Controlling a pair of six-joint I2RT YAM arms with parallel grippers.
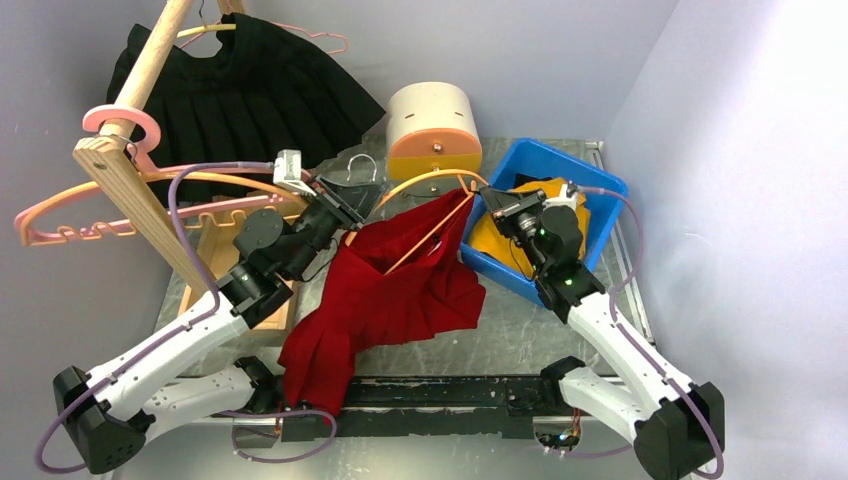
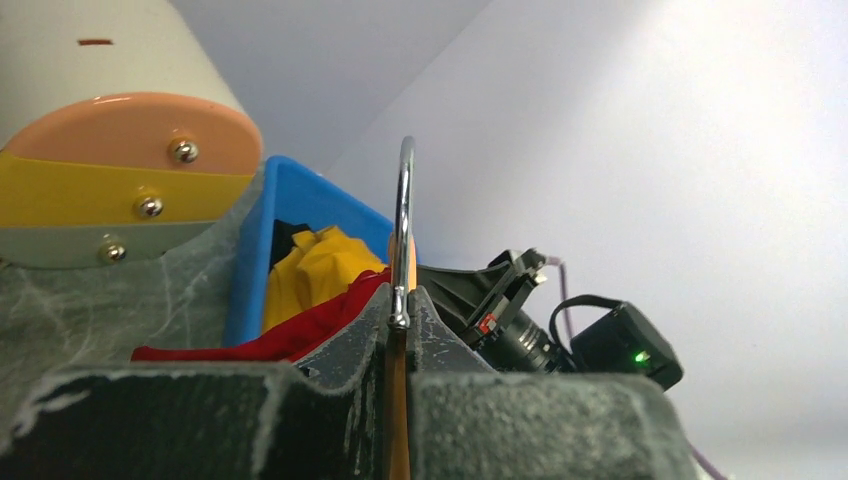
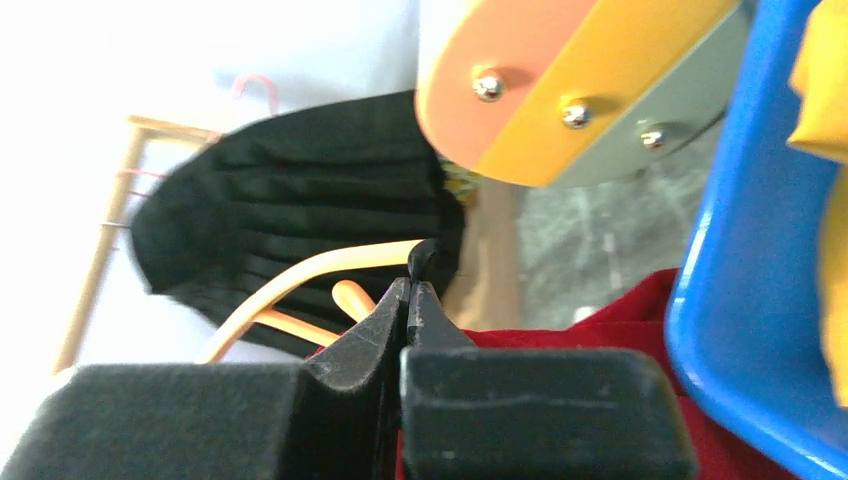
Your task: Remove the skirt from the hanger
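In the top view my left gripper (image 1: 368,208) is shut on the orange hanger (image 1: 415,182), at the base of its metal hook (image 2: 404,230). From the hanger's bars hangs the red skirt (image 1: 390,290), its hem spread low toward the front. My right gripper (image 1: 486,194) is shut at the hanger's right end, beside the skirt's upper right corner. In the right wrist view a small black bit (image 3: 422,258) stands at its fingertips, touching the hanger's tip; whether it is pinched is unclear. Red cloth lies behind and below those fingers.
A blue bin (image 1: 612,180) with yellow cloth (image 1: 500,240) lies under the right arm. A white drum-shaped box (image 1: 430,105) stands at the back. On the left, a wooden rack (image 1: 140,195) carries hangers and a black skirt (image 1: 240,100).
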